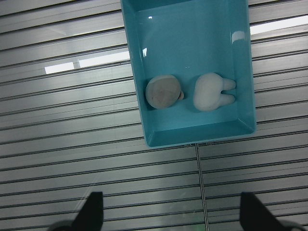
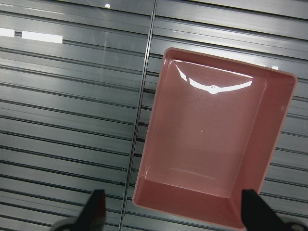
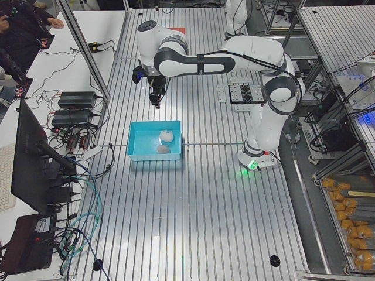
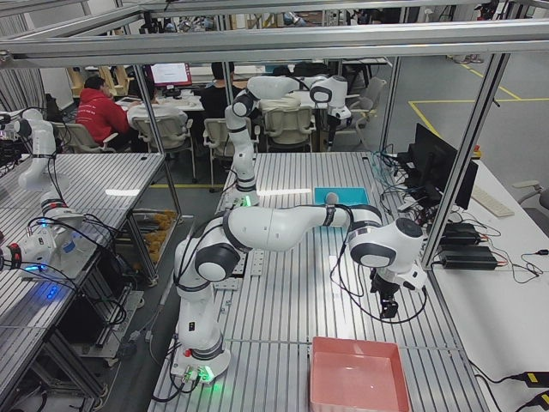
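A turquoise bin [image 3: 137,140] on the slatted table holds two soft toys: a grey-brown round one [image 1: 162,92] and a white one with two ear-like parts [image 1: 208,92]. My left gripper hangs above and beside this bin, its fingers spread apart, nothing between them. My right gripper is open and empty above an empty pink bin [image 2: 197,134], which also shows in the camera right view below that arm.
A perforated plate [image 3: 246,93] lies beside the bins. Monitors [image 3: 26,152], cables and power supplies line one side. Bare table [image 3: 199,216] extends around the turquoise bin.
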